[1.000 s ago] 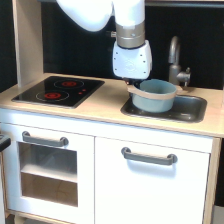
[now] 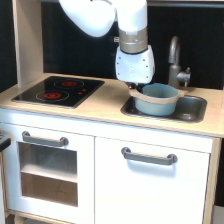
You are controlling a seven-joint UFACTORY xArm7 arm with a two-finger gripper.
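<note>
A blue-green pot with a lighter tan rim is at the sink, on the right of the counter. It overlaps the basin; whether its base touches the bottom cannot be seen. From above, my white arm reaches down to the pot's left side. There my gripper, with small dark fingers, appears shut on the pot's left edge. The fingertips are tiny and partly lost against the pot.
A dark faucet rises just behind the pot. The black stovetop with two reddish burners lies at left, empty. Bare wooden counter separates stove and sink. Below are white cabinets with handles.
My arm and the pot have shifted together slightly to the right and down in the view. The stove, faucet and cabinets look the same.
</note>
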